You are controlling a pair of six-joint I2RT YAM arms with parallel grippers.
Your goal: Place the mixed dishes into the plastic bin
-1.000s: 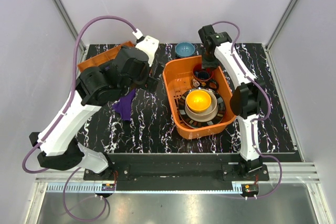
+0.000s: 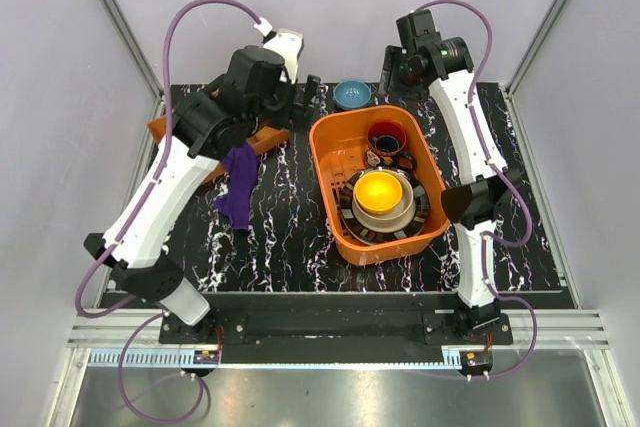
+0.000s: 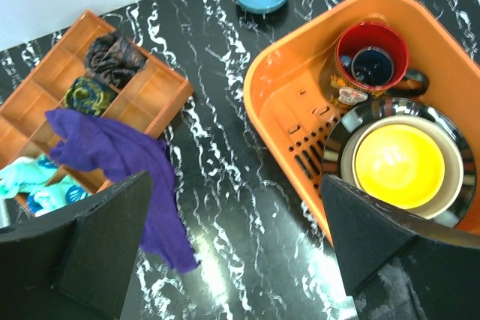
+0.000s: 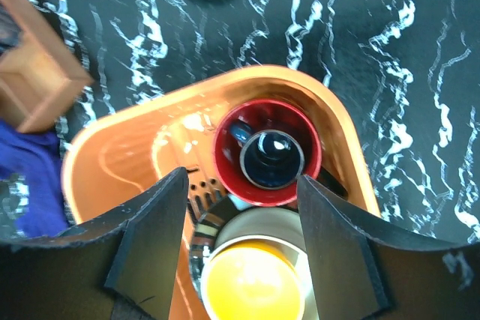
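Observation:
The orange plastic bin holds a red mug with a dark cup inside, and a patterned plate carrying a beige bowl and yellow bowl. A blue bowl lies on the table outside, behind the bin. My left gripper hangs left of the bin, open and empty, its fingers wide apart in the left wrist view. My right gripper is raised over the bin's back edge, fingers apart with nothing held, above the mug in the right wrist view.
A wooden compartment tray with cloths stands at left, a purple cloth hanging from it onto the black marble table. The middle-left and right of the table have free room.
My right gripper has risen away from the mug toward the back. The left arm has moved toward the back. The dishes stay in place.

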